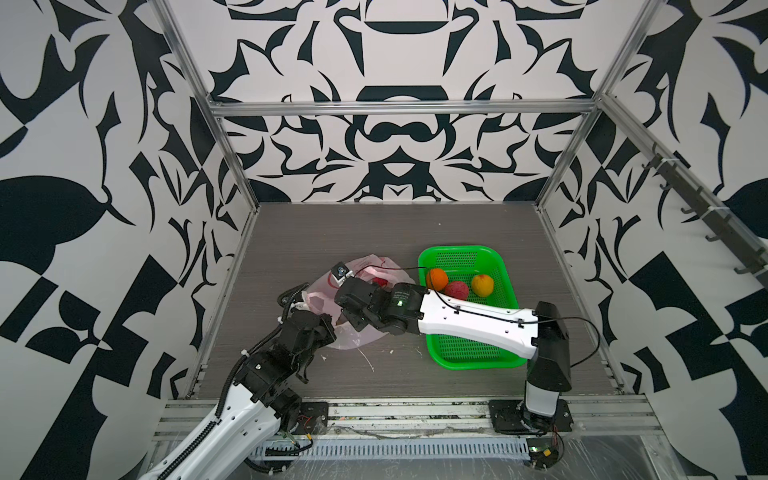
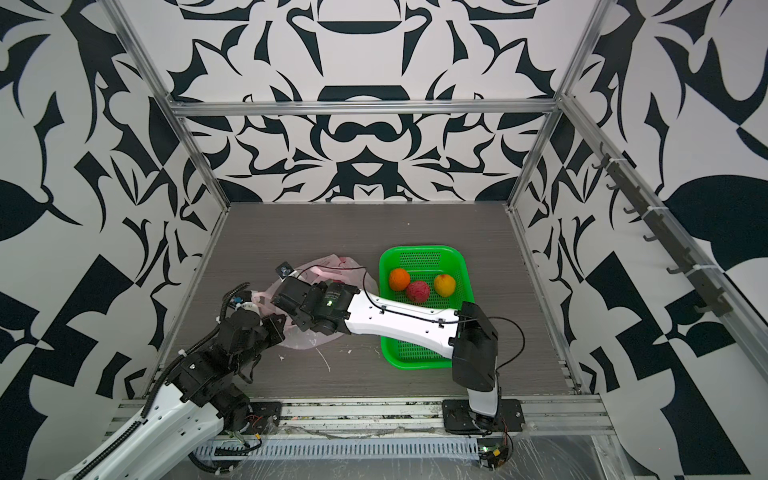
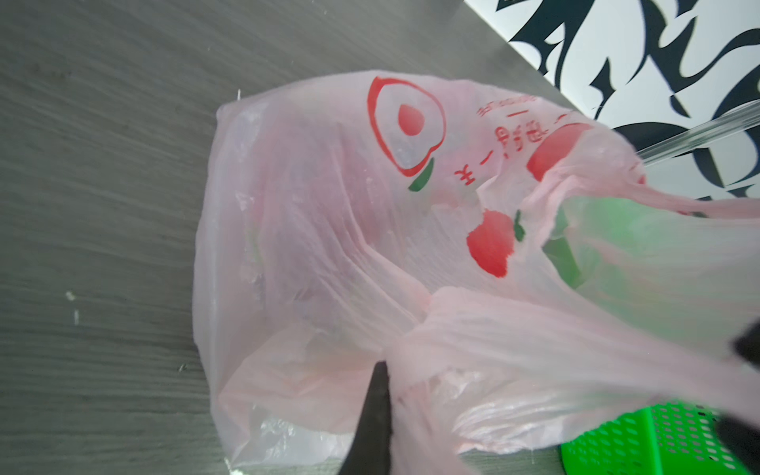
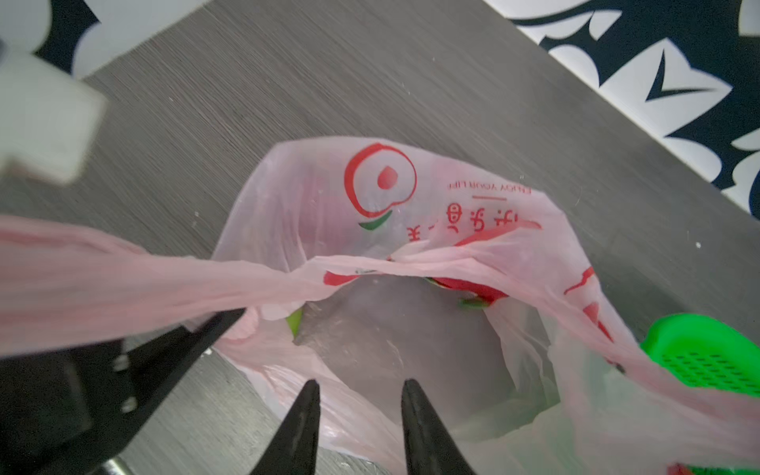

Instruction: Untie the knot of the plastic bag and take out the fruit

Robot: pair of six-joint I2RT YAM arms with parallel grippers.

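The pink plastic bag lies on the table, its mouth open in the right wrist view, showing a mostly bare-looking inside. My left gripper is at the bag's left, shut, with bag film at its fingertips in the left wrist view. My right gripper is over the bag's opening, fingers part open with nothing between them. An orange, a red fruit and a yellow fruit lie in the green basket.
The basket stands right of the bag, partly under my right arm. The back and left of the table are clear; patterned walls and rails surround it.
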